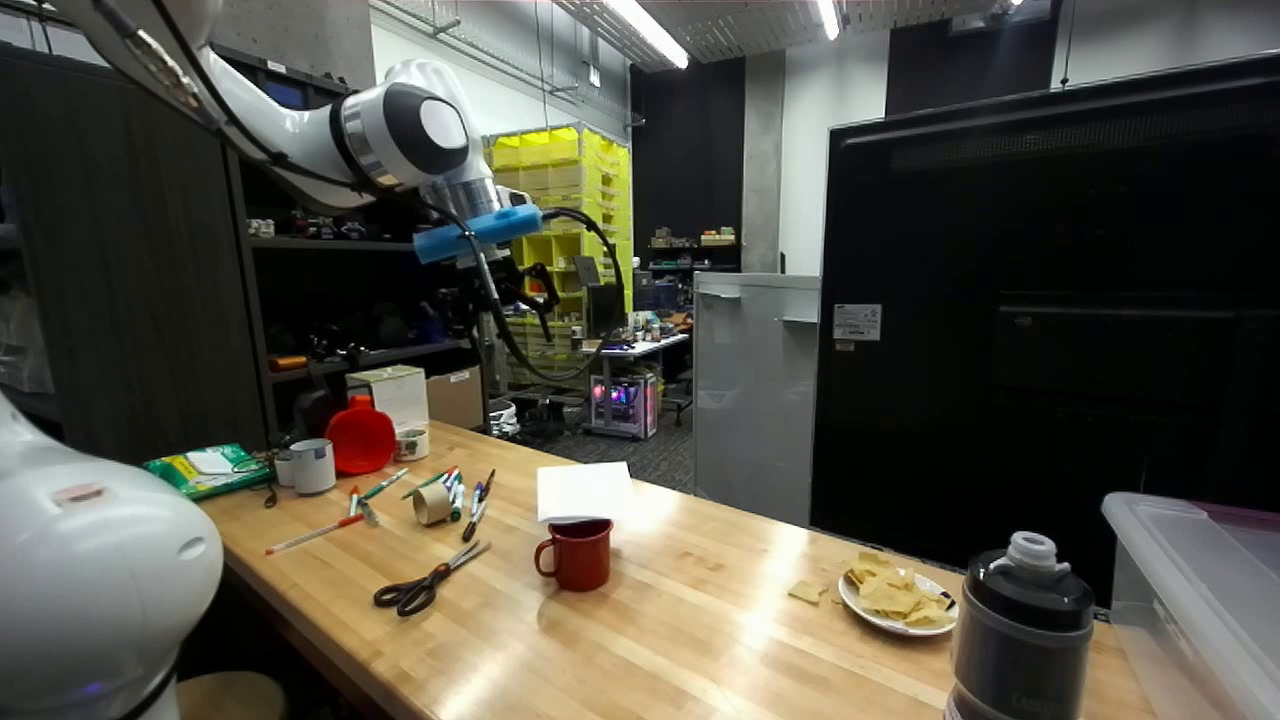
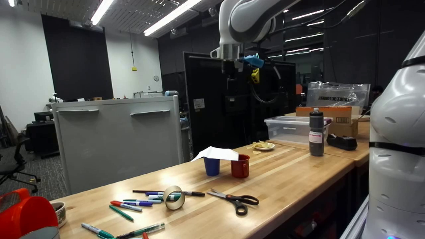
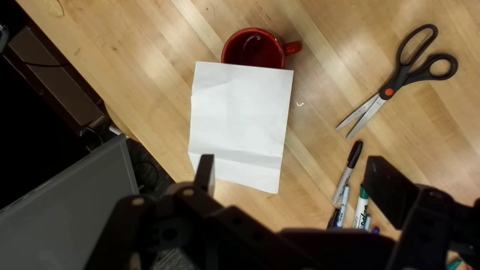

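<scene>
My gripper hangs open high above the table, its two fingers wide apart and nothing between them. Below it in the wrist view lies a creased white sheet of paper [image 3: 240,119]. Exterior view 2 shows this paper [image 2: 217,153] resting on top of a blue cup [image 2: 212,166], one edge reaching the red mug [image 2: 240,167] beside it. From above, the paper hides the blue cup and covers part of the red mug [image 3: 252,47]. In exterior view 1 the mug [image 1: 578,558] stands upright in front of the paper [image 1: 583,492].
Black-handled scissors [image 2: 235,199] lie near the mug. Several markers and a tape roll [image 2: 174,198] are spread over one end of the table. Toward the other end stand a plate of chips [image 1: 897,596] and a dark bottle [image 1: 1023,630]. Bare table lies between mug and plate.
</scene>
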